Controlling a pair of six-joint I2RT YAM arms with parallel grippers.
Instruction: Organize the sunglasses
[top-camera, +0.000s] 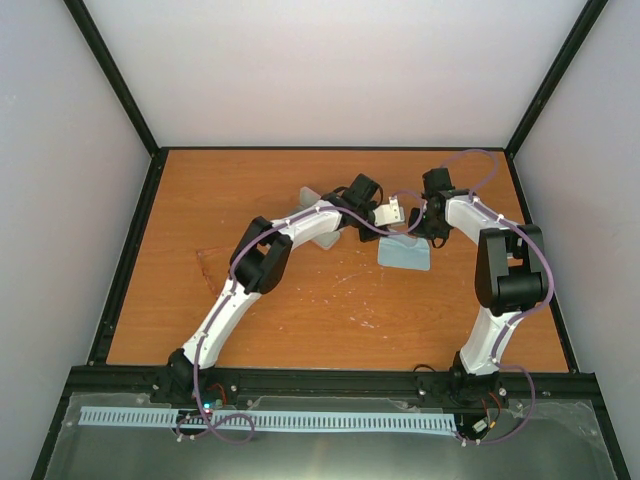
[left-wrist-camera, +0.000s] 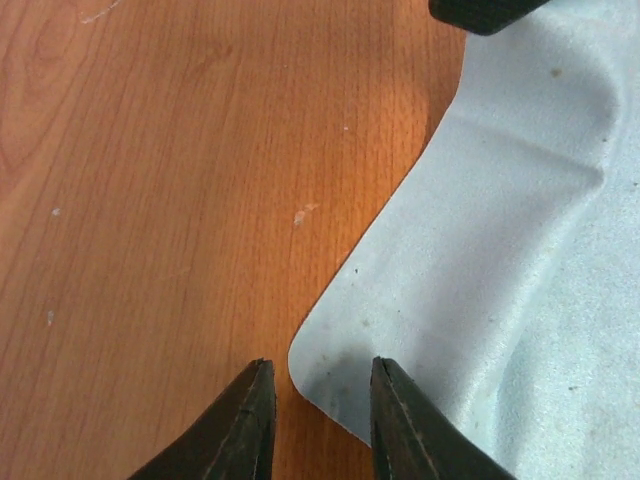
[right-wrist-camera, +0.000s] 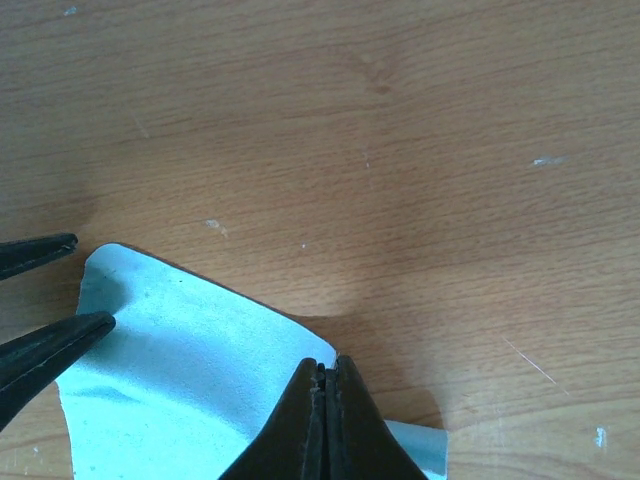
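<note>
A pale blue-grey cloth (top-camera: 404, 256) lies on the table's centre-right, under both wrists in the top view. In the left wrist view my left gripper is part open over the cloth's corner (left-wrist-camera: 420, 270), one finger on each side of it. In the right wrist view my right gripper is shut on the edge of the cloth (right-wrist-camera: 190, 360); two dark fingertips of the other gripper reach in at the left. No sunglasses can be made out.
A pale grey object (top-camera: 325, 238) lies partly under my left arm. The wooden table (top-camera: 180, 190) is clear at the left and front. Both grippers are close together near the back right.
</note>
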